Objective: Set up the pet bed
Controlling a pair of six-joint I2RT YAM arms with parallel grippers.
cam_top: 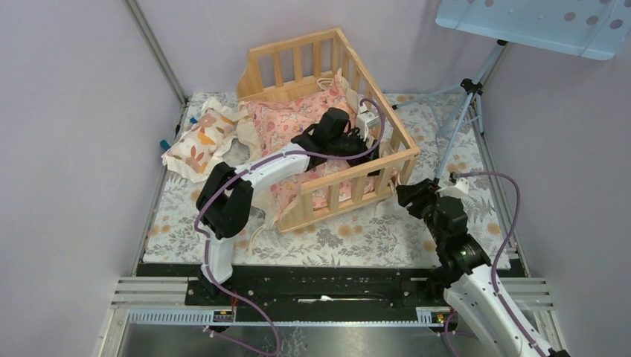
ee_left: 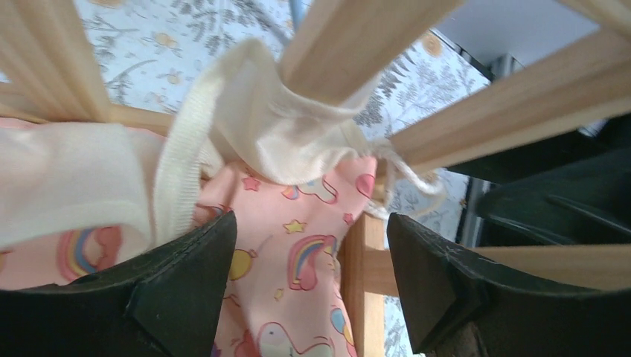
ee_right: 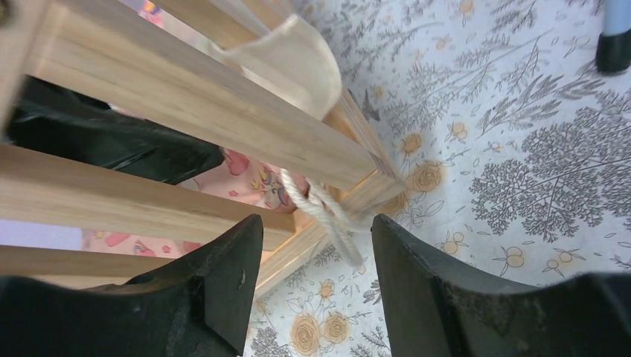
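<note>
The wooden pet bed (cam_top: 350, 181) has slatted rails and a pink patterned liner (cam_top: 283, 123) inside. At its right front corner, a cream tie (ee_left: 405, 175) loops out between the slats. My left gripper hangs inside the bed over the pink liner, its fingers apart with no cloth gripped. Outside that corner, my right gripper stands open. In the right wrist view the hanging cord end (ee_right: 338, 236) reaches into the space between its fingers, which are not closed on it.
A cushion with leaf print (cam_top: 201, 145) lies left of the bed. A light blue tripod stand (cam_top: 454, 137) rises at the right rear. The patterned mat (cam_top: 335, 242) is clear in front of the bed.
</note>
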